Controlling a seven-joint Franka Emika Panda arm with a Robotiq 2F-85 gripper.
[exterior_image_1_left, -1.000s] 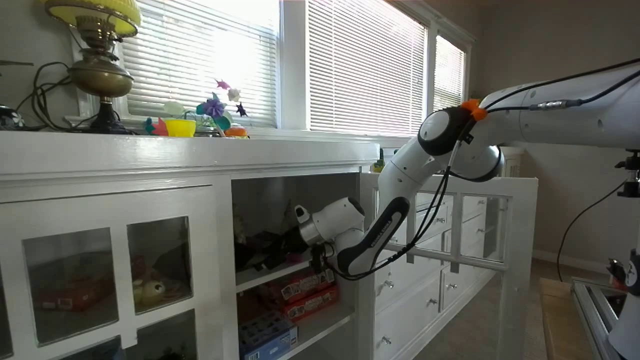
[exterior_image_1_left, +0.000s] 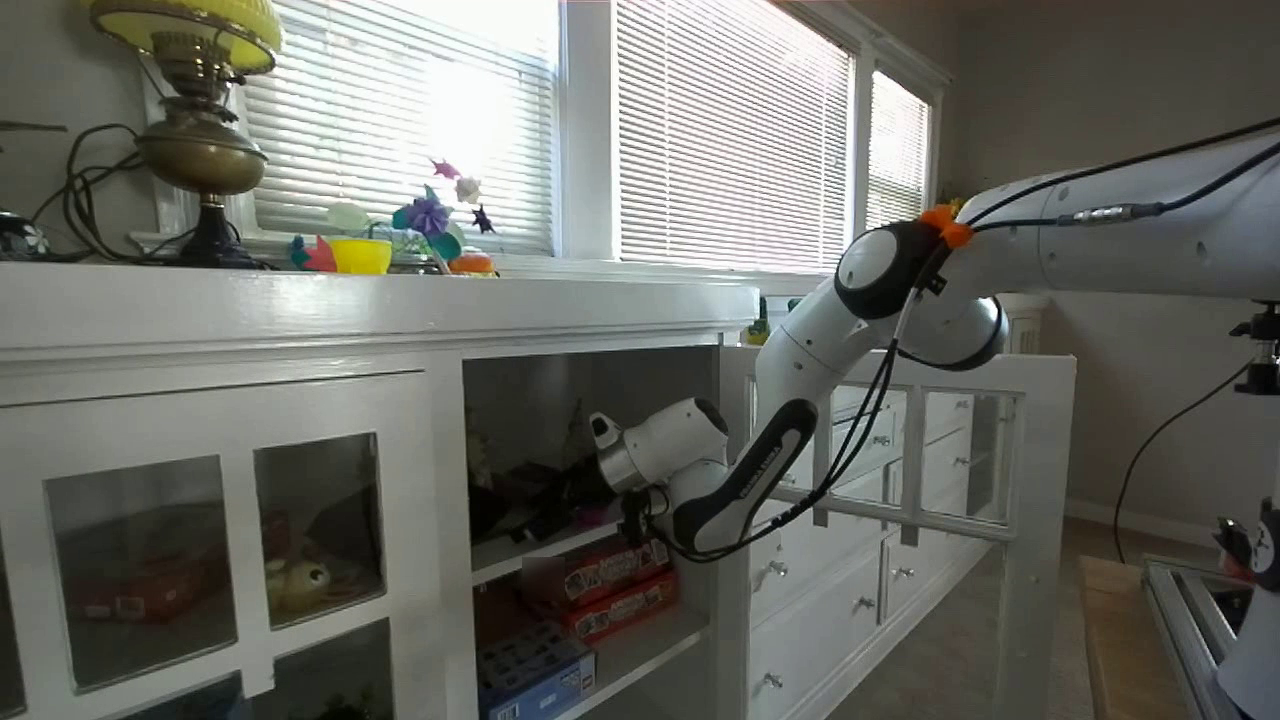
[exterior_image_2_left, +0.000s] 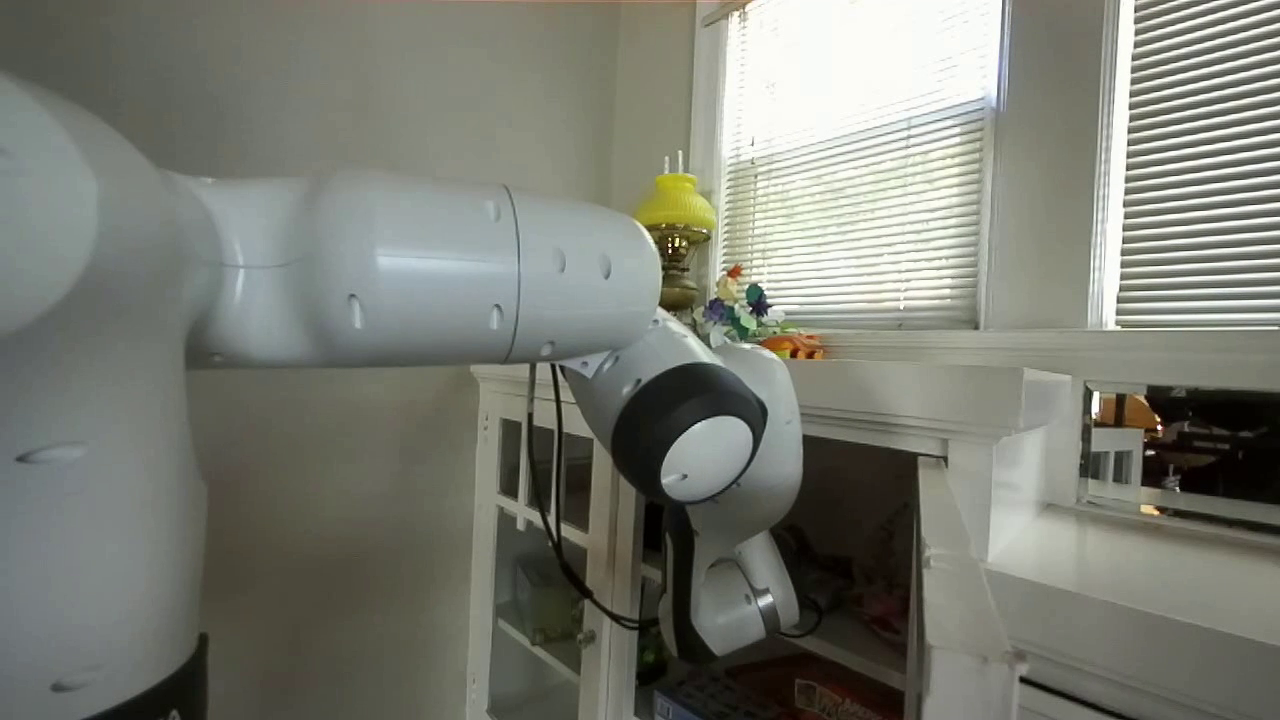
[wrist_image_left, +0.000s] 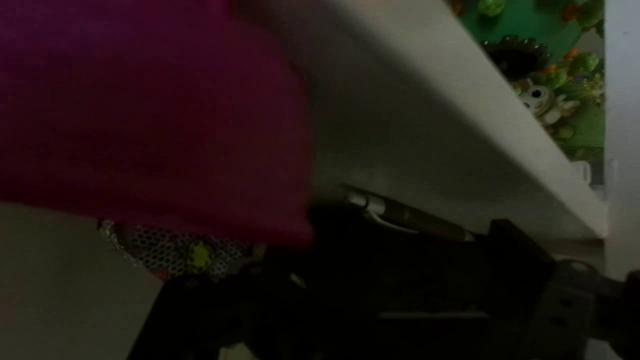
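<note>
My gripper (exterior_image_1_left: 546, 510) reaches into the open cabinet, just above its upper shelf (exterior_image_1_left: 528, 554). Dim light makes it hard to make out there. In the wrist view the dark fingers (wrist_image_left: 540, 282) stand wide apart, so the gripper is open. A black object (wrist_image_left: 384, 270) shows in the space between them, too dark to identify. Just beyond it a dark pen (wrist_image_left: 420, 221) with a silver end lies on the pale shelf surface. Something magenta (wrist_image_left: 180, 138) fills the upper left, close to the camera. Below it, a patterned mesh-like item (wrist_image_left: 186, 246) is partly covered.
Red boxes (exterior_image_1_left: 618, 588) and a blue box (exterior_image_1_left: 536, 672) sit on the lower shelf. The open glass door (exterior_image_1_left: 1041, 480) stands right of the arm, and the cabinet's white frame (exterior_image_1_left: 441, 528) bounds the opening on the left. A lamp (exterior_image_1_left: 202, 144) stands on top.
The arm has shifted only very slightly, its wrist a touch lower in the cabinet opening. Nothing else has visibly moved.
</note>
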